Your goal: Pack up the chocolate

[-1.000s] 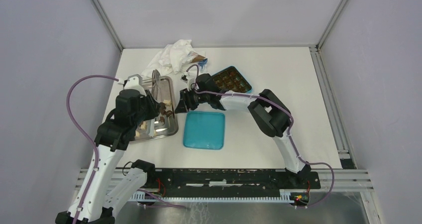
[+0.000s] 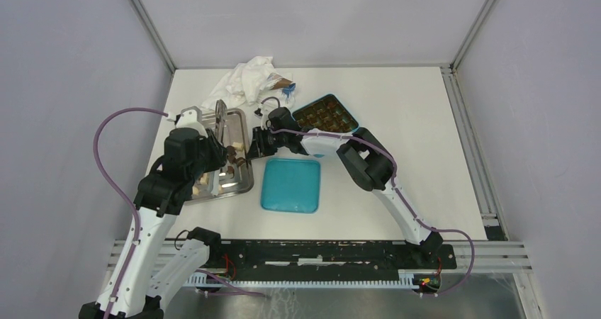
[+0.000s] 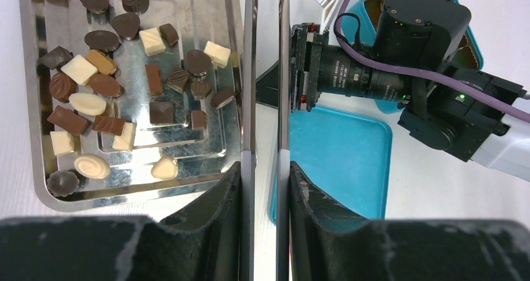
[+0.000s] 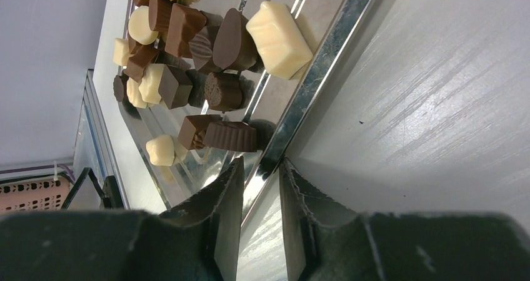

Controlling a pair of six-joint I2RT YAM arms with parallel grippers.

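Note:
My left gripper is shut on metal tongs, whose two long arms stretch ahead past the right side of the metal tray. Loose chocolates lie in that tray, among them a dark square one and a white block. At the tray's right rim, my right gripper is part open, the rim running between its fingertips; whether they touch it I cannot tell. Right of the tray stands a blue box with a dark divided insert, partly behind the right arm.
A turquoise flat tray or lid lies in front of the right arm. Crumpled white plastic sits at the back left. The table's right third is mostly clear apart from the right arm.
My right gripper has shifted slightly left to the tray's rim, and its arm has swung left with it. The left arm and the tray look unmoved.

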